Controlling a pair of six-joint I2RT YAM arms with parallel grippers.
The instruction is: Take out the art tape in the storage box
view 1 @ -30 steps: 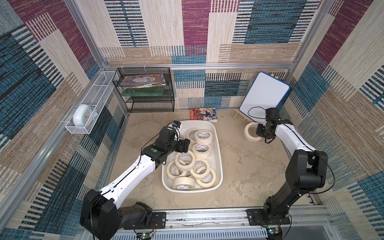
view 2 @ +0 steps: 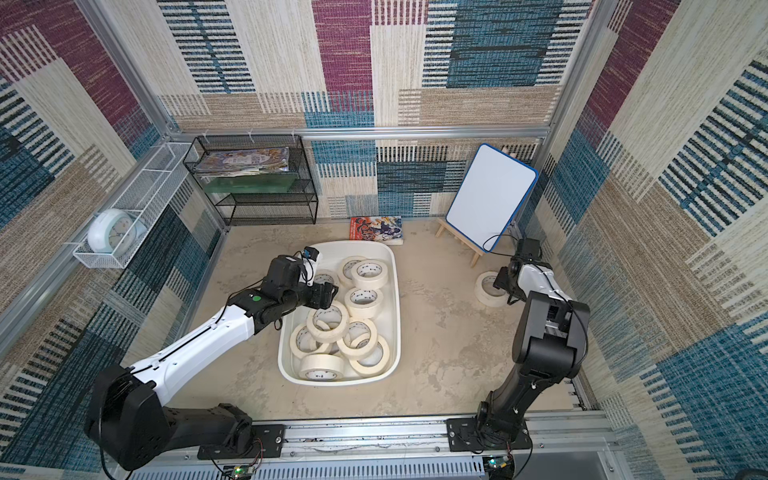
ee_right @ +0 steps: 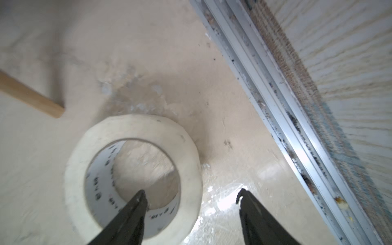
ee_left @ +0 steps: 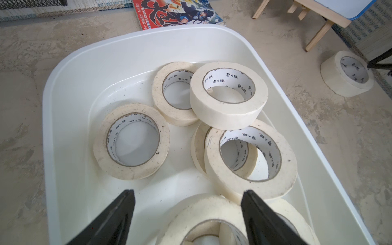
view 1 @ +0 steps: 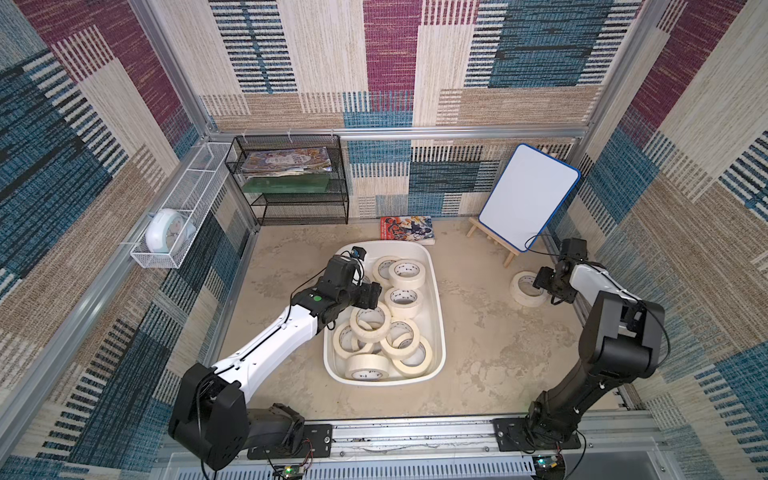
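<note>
The white storage box (view 1: 439,344) stands on the table with several cream tape rolls in it, some stacked on others. My left gripper is open above the box, and a tape roll (ee_left: 204,212) shows below and between its fingers without being held. One tape roll (ee_right: 189,179) lies flat on the table outside the box, to its right. My right gripper is open at that roll: in the right wrist view the left finger (ee_right: 134,216) appears over the ring's hole and the right finger (ee_right: 257,216) outside its rim. Whether either touches the roll cannot be told.
A whiteboard (view 1: 528,196) on a wooden easel stands just behind the loose roll. A metal rail (ee_right: 281,110) and the wall run along its right. A comic book (view 1: 406,229) lies behind the box. Bare table stretches between box and roll.
The loose roll has shifted right and toward the front, together with my right gripper. Between about a second ago and now they moved. My left arm has moved very little.
</note>
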